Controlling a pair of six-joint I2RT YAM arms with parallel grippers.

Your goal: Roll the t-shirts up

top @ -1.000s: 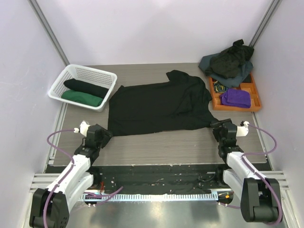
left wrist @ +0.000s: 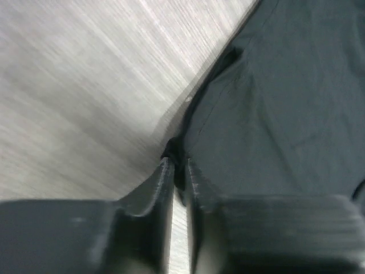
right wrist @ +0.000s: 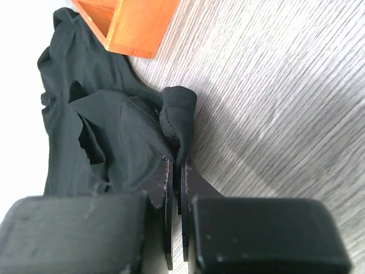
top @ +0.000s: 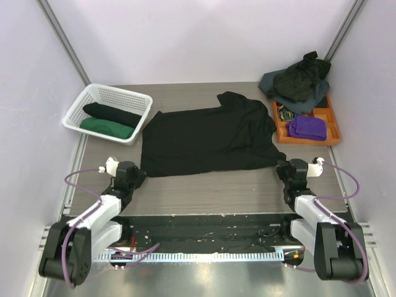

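Note:
A black t-shirt (top: 198, 141) lies spread on the table, with a raised fold at its far edge. At its near left corner is my left gripper; dark cloth shows at its fingertips, a narrow gap separates the fingers, and the view is too blurred to tell if they grip. My right gripper is shut on the shirt's near right corner (right wrist: 178, 111), which bunches up above the fingers. The top view shows both grippers low against the cloth.
At the back left, a white basket (top: 127, 94) holds black (top: 111, 114) and green (top: 106, 127) rolls. At the right, an orange tray (top: 333, 127) carries a purple folded cloth (top: 307, 127) and a dark garment heap (top: 297, 83). The table in front of the shirt is clear.
My right gripper has closed on the shirt's corner, its arm shifting slightly. The left forearm has swung a little to the right, while its gripper stays at the left corner. The shirt lies almost unchanged.

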